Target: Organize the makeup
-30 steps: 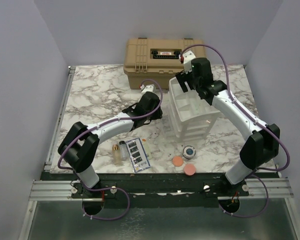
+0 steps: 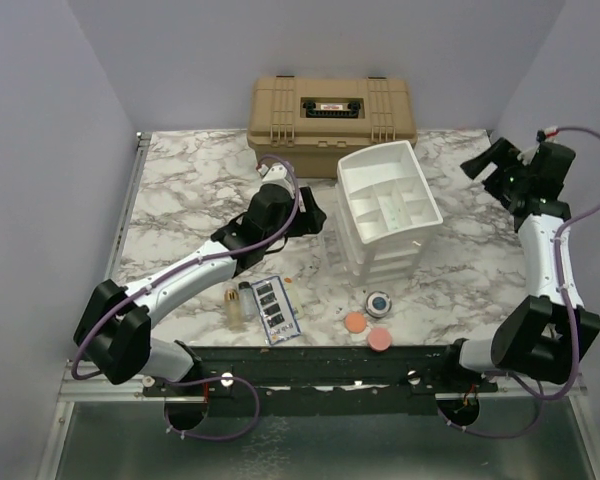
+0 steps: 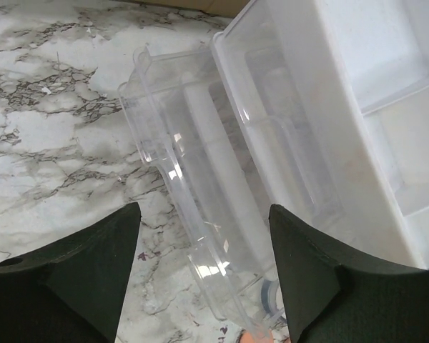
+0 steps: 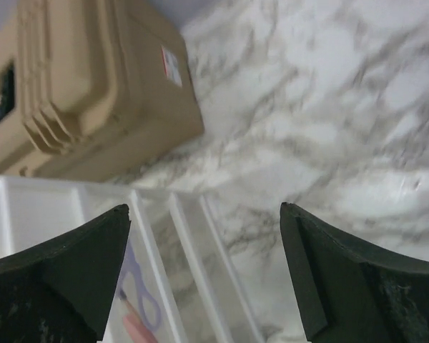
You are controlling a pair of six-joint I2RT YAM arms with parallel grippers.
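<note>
A white makeup organizer (image 2: 385, 205) stands at centre right, with a clear pulled-out drawer (image 3: 193, 214) on its left side. My left gripper (image 2: 305, 215) hangs open over that drawer, nothing between its fingers. My right gripper (image 2: 480, 170) is open and empty, high at the far right beside the organizer; its wrist view is blurred and shows the organizer's compartments with small items inside. At the front lie a palette (image 2: 276, 310), tubes (image 2: 235, 310), a round pot (image 2: 378, 304) and two pink discs (image 2: 378, 339).
A tan toolbox (image 2: 280, 120) fills the back middle. Bare marble is free on the left (image 2: 170, 210) and to the right of the organizer. Walls border the sides.
My right gripper has swung from above the organizer out to the right, empty. My left gripper has drawn back slightly to the left.
</note>
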